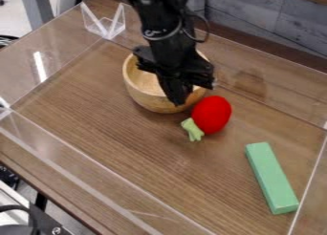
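Observation:
The black gripper (186, 86) reaches down from the top into a light wooden bowl (143, 91) at the centre, hiding much of it. Its lower end is at the bowl's right side; it looks shut, with nothing visible held. A red object (212, 115) with a pale green end lies just right of and in front of the bowl.
A green bar (270, 177) lies at the lower right. A clear plastic piece (105, 19) stands at the back left, and black cables (15, 218) are at the lower left corner. The front and left of the wooden table (115, 181) are otherwise clear.

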